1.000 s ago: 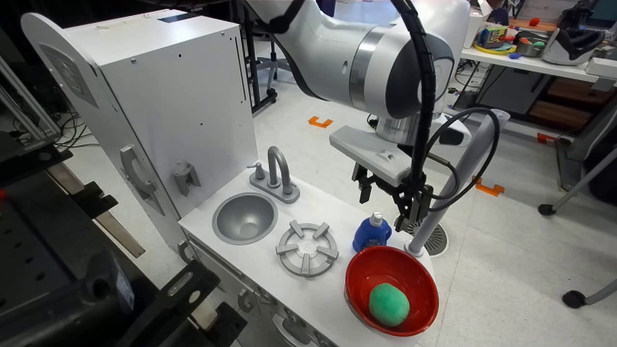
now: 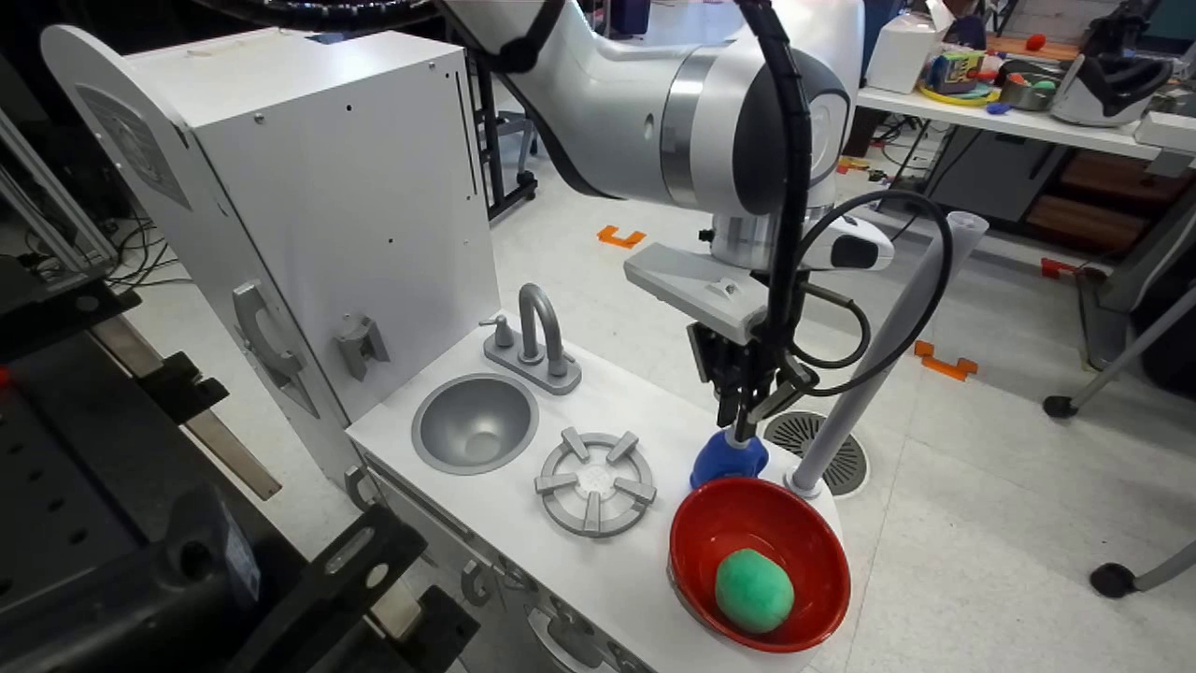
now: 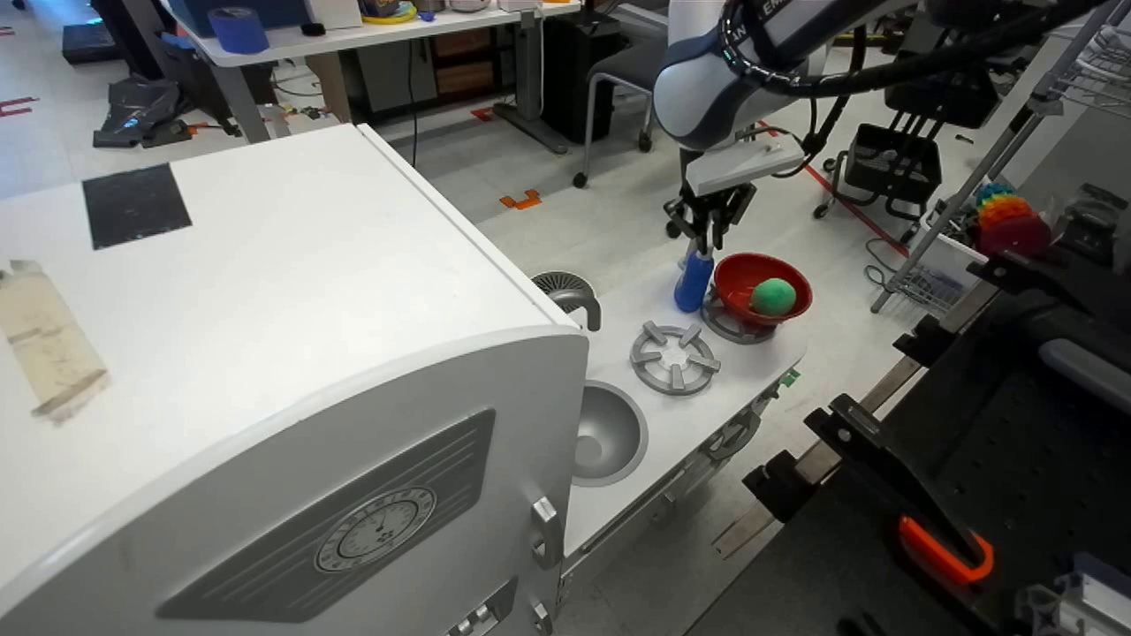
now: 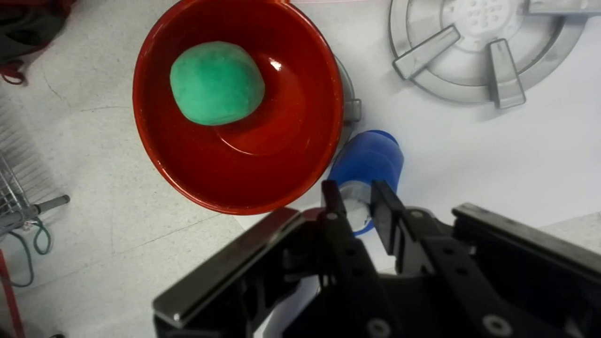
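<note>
A blue bottle (image 2: 728,459) with a pale cap stands on the white counter right beside the red bowl. My gripper (image 2: 740,426) is above it, pointing down and shut on the bottle's cap. In the wrist view the two fingertips of the gripper sit on either side of the pale cap, and the blue body (image 4: 373,156) shows beyond them. The red bowl (image 4: 307,62) holds a round green object (image 4: 217,83). From exterior view 2 the bottle (image 3: 694,282) looks slightly tilted, its base at or very near the counter.
A grey burner (image 2: 595,483) lies left of the bottle, then a sink (image 2: 476,424) with a faucet (image 2: 539,336). A pale upright pole (image 2: 889,357) rises at the counter's corner, close behind the bowl. The tall white cabinet (image 2: 348,213) bounds the far left.
The gripper was open above and to the right of the bottle; it has come down, moved left and closed on the cap. The bottle has shifted or tipped slightly; the bowl has stayed still.
</note>
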